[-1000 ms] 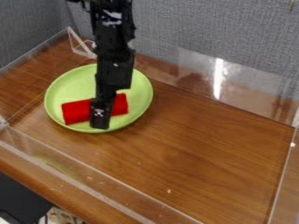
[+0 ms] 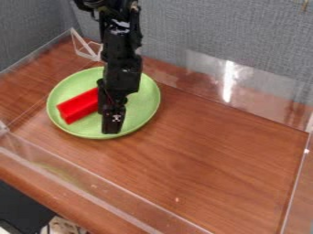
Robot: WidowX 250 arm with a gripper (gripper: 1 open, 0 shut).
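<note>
A green plate (image 2: 137, 121) lies on the wooden surface at the left. On its left part rests a red block (image 2: 77, 106). My black gripper (image 2: 108, 111) reaches down onto the plate just right of the block and partly hides its right end. Whether the fingers are open or shut, and whether they touch the block, I cannot tell.
A white wire object (image 2: 86, 47) stands at the back left. Grey walls and clear panels edge the wooden surface (image 2: 214, 169), whose right and front parts are bare.
My gripper has shifted a little right. The red block sits farther left and more hidden at its right end than a second ago.
</note>
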